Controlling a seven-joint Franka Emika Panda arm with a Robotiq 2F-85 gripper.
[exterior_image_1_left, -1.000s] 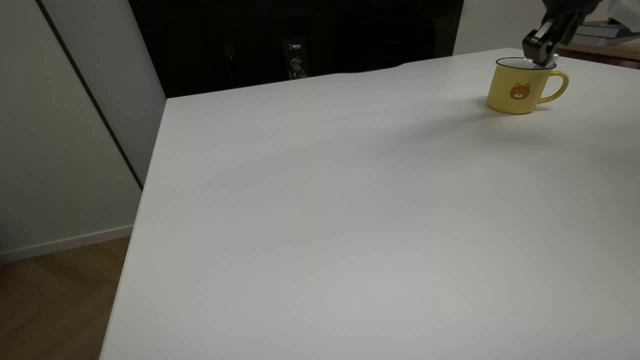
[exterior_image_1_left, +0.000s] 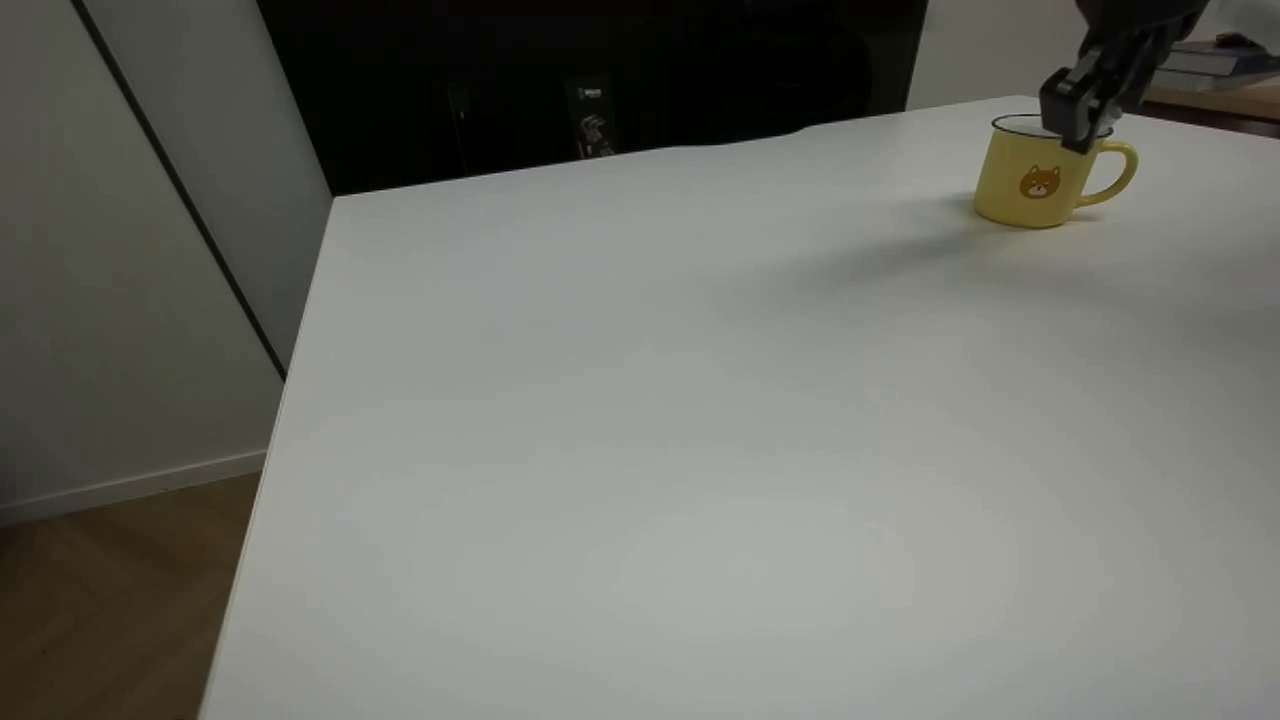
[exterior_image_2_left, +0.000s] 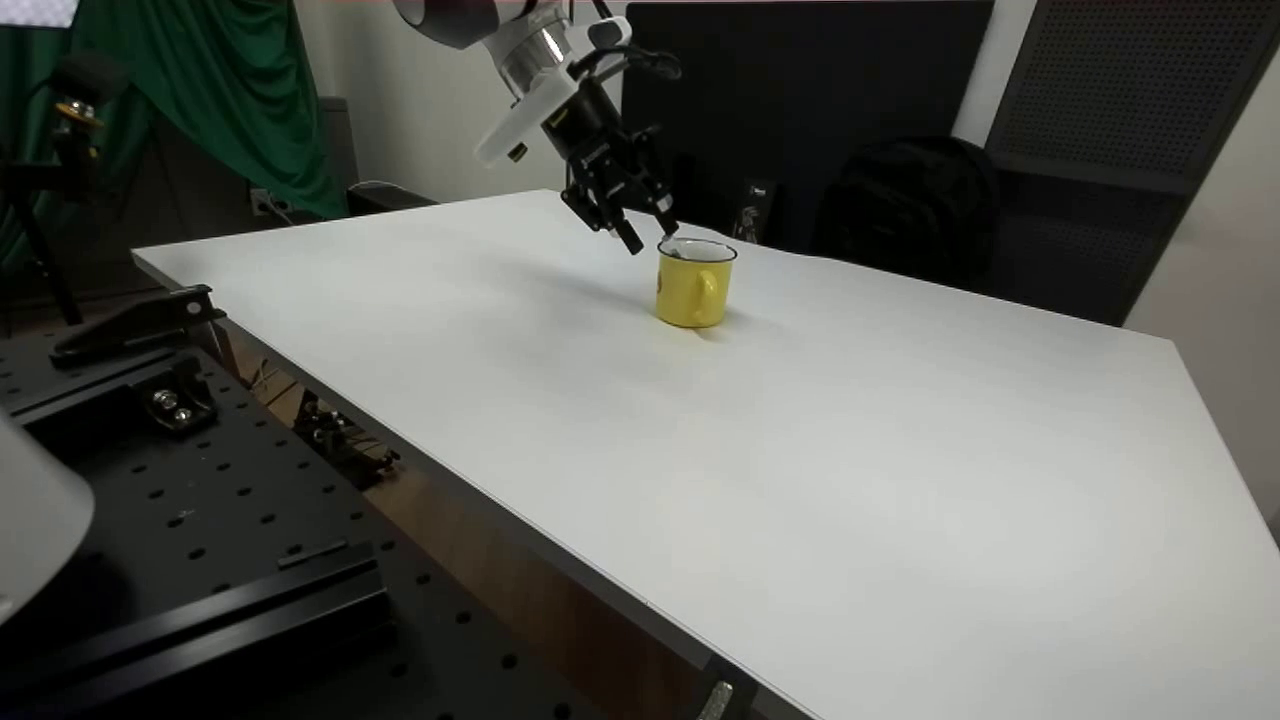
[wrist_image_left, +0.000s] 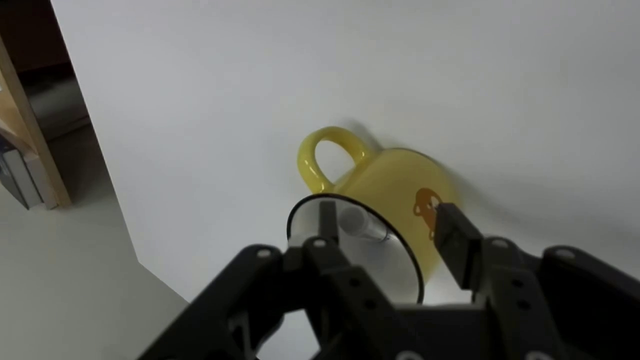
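A yellow mug (exterior_image_2_left: 693, 294) with a dark rim and a small animal face stands upright on the white table. Inside it, a small pale cylinder (wrist_image_left: 358, 222) leans near the wall in the wrist view. My gripper (exterior_image_2_left: 651, 235) is open at the mug's rim, fingers spread apart with nothing held between them. In the wrist view one finger (wrist_image_left: 328, 223) appears over the mug's mouth, while the other finger (wrist_image_left: 456, 240) lies past the outer wall by the face print. Whether either touches the mug I cannot tell.
Bare white table (exterior_image_1_left: 672, 456) stretches widely around the mug. Its edge shows at the left of the wrist view. A black backpack (exterior_image_2_left: 906, 210) and dark panel stand behind the table, and a black perforated base plate (exterior_image_2_left: 276, 564) sits in the foreground of exterior view 2.
In exterior view 1 the visible fingers have shifted slightly left and down at the rim. The mug has stayed in place.
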